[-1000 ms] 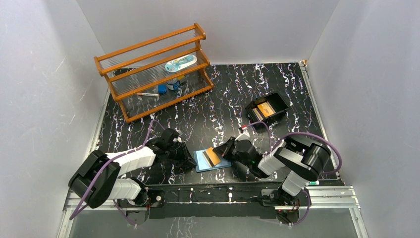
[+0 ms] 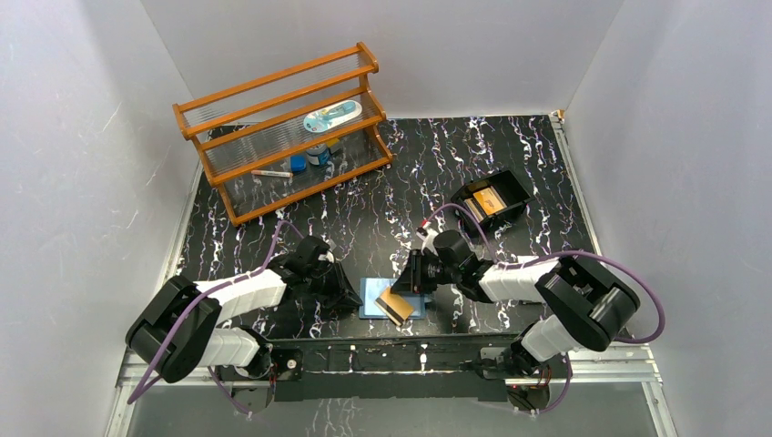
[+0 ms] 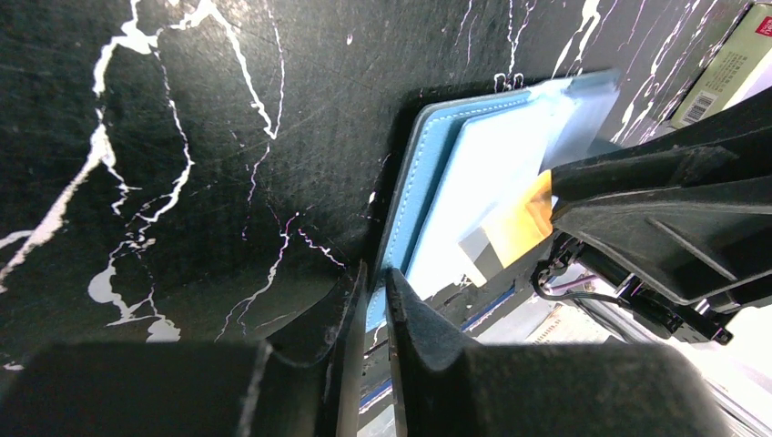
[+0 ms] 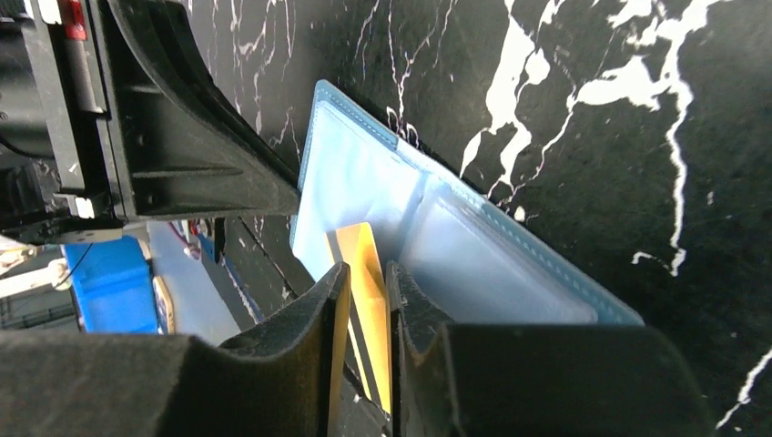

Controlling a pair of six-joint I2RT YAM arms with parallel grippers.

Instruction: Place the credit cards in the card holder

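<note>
The light blue card holder (image 2: 369,296) lies flat near the table's front edge, with an orange card (image 2: 395,305) on it, also seen (image 4: 364,273) in the right wrist view. My right gripper (image 2: 405,287) is over the holder's right part, fingertips at the card; its fingers (image 4: 309,364) stand slightly apart, and whether they hold the card is unclear. My left gripper is at the holder's left edge (image 3: 405,209), fingertips close together against it; whether anything is between them is hard to tell.
A black box (image 2: 510,187) with orange cards stands at the back right. A wooden rack (image 2: 273,208) with small items fills the back left. The middle of the table is clear. A carton (image 3: 719,64) shows beyond the right gripper.
My right arm has shifted and its gripper now sits more upright over the holder. The orange card and holder have shifted slightly. The left arm looks unmoved.
</note>
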